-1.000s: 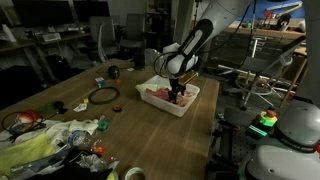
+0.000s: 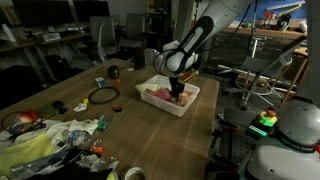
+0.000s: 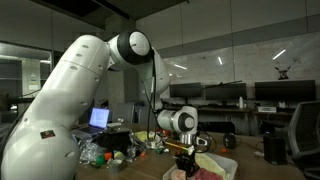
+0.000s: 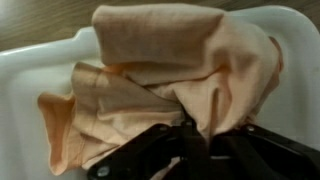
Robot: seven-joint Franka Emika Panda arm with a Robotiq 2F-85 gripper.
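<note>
A peach-coloured cloth lies crumpled in a white tray in the wrist view, with one fold bunched up toward the camera. My gripper is shut on this cloth; its dark fingers are partly covered by the fabric. From exterior view 1, the gripper is low inside the white tray, near its right end. Exterior view 2 has the gripper down among the cloths, where its fingertips are hard to make out.
Pink fabric and a pale yellow-green cloth also lie in the tray. Black cable loops and several small items are spread to the left. Bare wood is free in front of the tray.
</note>
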